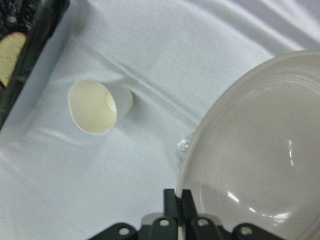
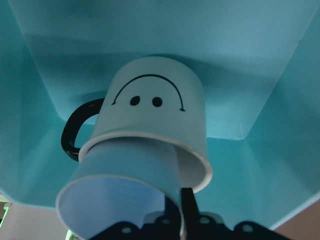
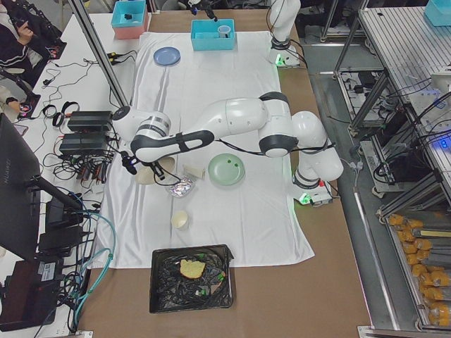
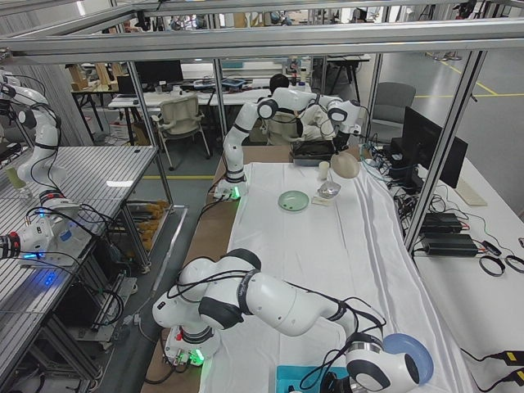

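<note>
A large cream bowl (image 1: 260,140) is in my left gripper, shut on its rim and held above the cloth, partly over a crumpled foil piece (image 3: 182,186). A paper cup (image 1: 95,110) lies below it. The black lined bin (image 3: 158,289) holds a yellow bread-like slice (image 3: 192,269). In the right wrist view my right gripper is at the rim of a light paper cup (image 2: 125,165), seemingly shut on it, partly inside a smiley mug's mouth in the blue box (image 2: 260,45).
A green plate (image 3: 226,169) sits on the white cloth near the left arm's base; a blue plate (image 3: 166,56) is at the far end. Cables and a monitor (image 3: 17,183) line the side. The middle of the cloth is fairly clear.
</note>
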